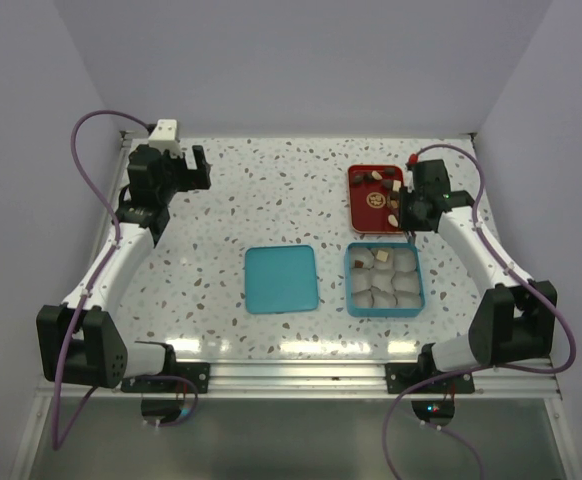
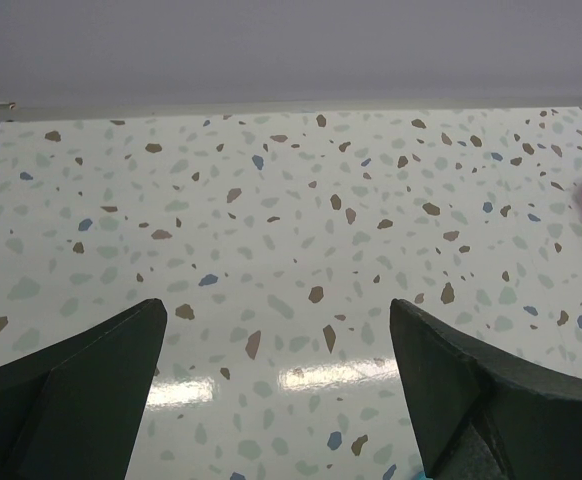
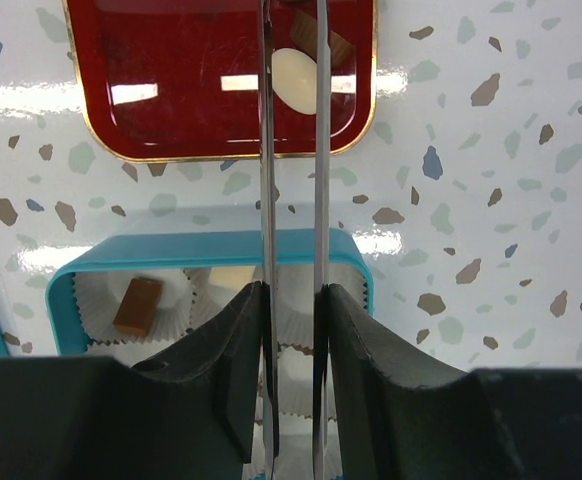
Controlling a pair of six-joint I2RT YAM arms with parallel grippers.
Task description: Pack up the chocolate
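Note:
My right gripper is shut on a pair of long metal tongs (image 3: 322,200), which reach over the red tray (image 1: 361,220). Their tips run past the top edge of the right wrist view, so whether they grip anything cannot be seen. Beside the tongs in the tray lie a pale oval chocolate (image 3: 293,80) and a brown one (image 3: 321,45); several more sit farther back. The blue box (image 1: 351,302) has paper cups, with a brown square (image 1: 358,265) and a pale square (image 1: 382,256) in its back row. My left gripper (image 1: 199,168) stands open and empty at the back left.
A flat blue lid (image 1: 281,280) lies left of the box. The speckled table (image 1: 281,190) is bare between the left arm and the red tray. Beyond the tray's right side there is free table too.

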